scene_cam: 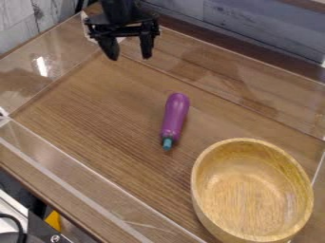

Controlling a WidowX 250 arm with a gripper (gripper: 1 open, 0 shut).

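My black gripper (129, 49) hangs high at the back left of the wooden surface, its two dark fingers apart, with no object visible between them. A purple eggplant-like toy (176, 117) with a teal tip lies lengthwise near the middle, well below and right of the gripper. A large yellow bowl (250, 226) stands at the front right.
The wooden surface (89, 133) is clear on the left and at the back right. A low wall (241, 28) runs along the back, and cables lie beyond the front left edge.
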